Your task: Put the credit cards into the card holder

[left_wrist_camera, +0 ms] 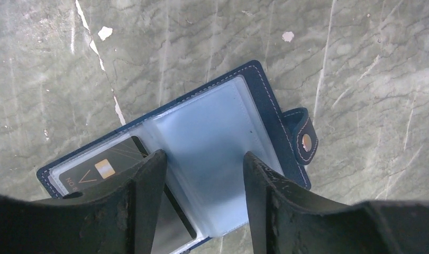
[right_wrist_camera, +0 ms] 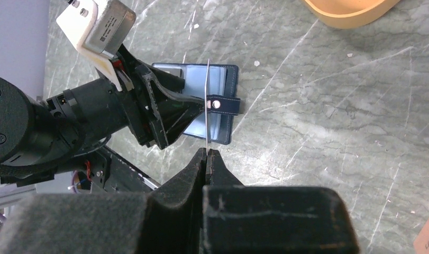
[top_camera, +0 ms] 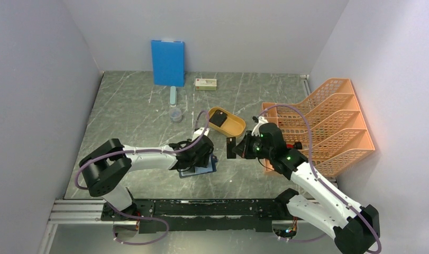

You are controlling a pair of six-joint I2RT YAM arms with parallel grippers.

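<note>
The navy card holder [left_wrist_camera: 268, 100] lies spread out on the table, a dark card [left_wrist_camera: 103, 168] inside one clear pocket. Beside that card, the pale blue pocket [left_wrist_camera: 212, 124] looks empty. My left gripper is over this pocket, fingers apart, one fingertip to each side of it; contact with the plastic is hard to judge. A snap strap [left_wrist_camera: 302, 136] sticks out from the holder's edge. To the right in the top view, my right gripper [top_camera: 242, 150] is shut on a black card [top_camera: 231, 147], which appears edge-on as a thin card line [right_wrist_camera: 207, 100] in the right wrist view.
Behind the grippers, a yellow tray [top_camera: 234, 125] contains dark cards [top_camera: 218, 118]. An orange rack [top_camera: 334, 127] stands along the right side. A small clear cup [top_camera: 175, 114] and a box [top_camera: 206, 84] are farther back. Table between holder and rack's front is clear.
</note>
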